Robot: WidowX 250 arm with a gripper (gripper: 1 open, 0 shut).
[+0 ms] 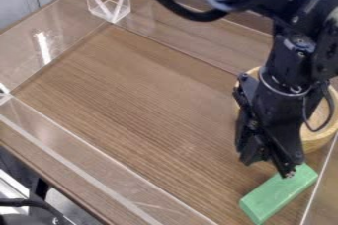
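Note:
The black gripper [268,144] is at the right of the camera view, pointing down in front of a light round wooden bowl [246,94], which it partly hides. Whether anything is between its fingers cannot be made out. Just below the fingertips, toward the front edge, a green block [278,195] lies flat on the wooden table [132,101].
A clear bracket-like piece [109,4] stands at the back left. Transparent rails run along the table's left and front edges, with cables beyond. The middle and left of the table are free.

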